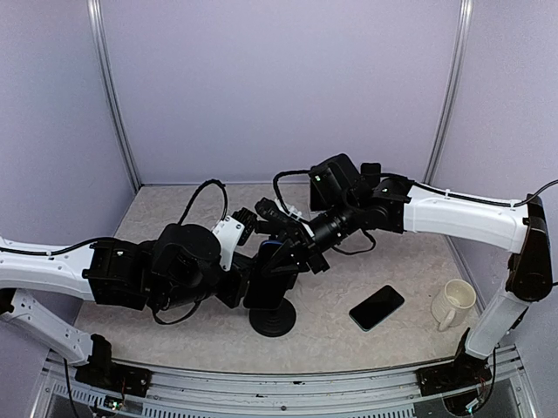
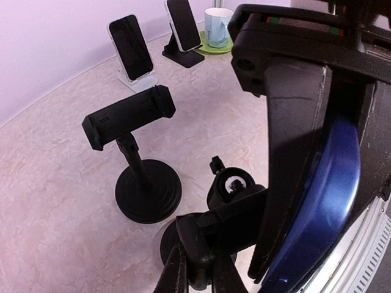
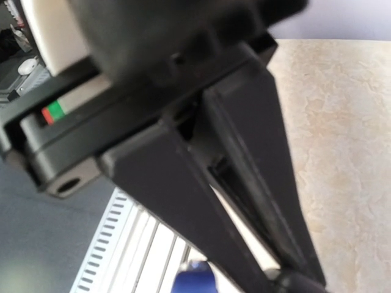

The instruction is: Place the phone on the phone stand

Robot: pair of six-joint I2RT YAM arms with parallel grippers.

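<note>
A black phone stand with a round base (image 1: 272, 320) stands at the front middle, both grippers around its head. In the left wrist view, my left gripper is shut on the stand's holder (image 2: 235, 226). My right gripper (image 1: 283, 257) is at the upper part of the stand; its fingers fill the right wrist view and are closed, what lies between them mostly hidden. The phone (image 1: 377, 307) lies face up on the table to the right of the stand.
A white mug (image 1: 453, 303) stands at the right. The left wrist view shows another black stand (image 2: 148, 190), two stands holding phones, and a light blue mug (image 2: 217, 27) on a green plate at the back.
</note>
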